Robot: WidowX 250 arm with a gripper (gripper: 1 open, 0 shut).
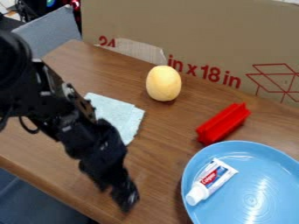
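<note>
My black gripper (117, 188) is low over the wooden table at the lower left, its fingers pointing down and right, with nothing seen between them. A red block-like object (223, 122) lies at the right of the table, behind the blue plate (260, 201). A toothpaste tube (211, 179) rests on the plate. A pale cloth (122, 113) lies flat behind the gripper, partly hidden by the arm.
A yellow oval object (163, 83) stands at the back of the table before a cardboard box (211, 31). The middle of the table (176, 131) is mostly clear. The table's edge runs along the lower left.
</note>
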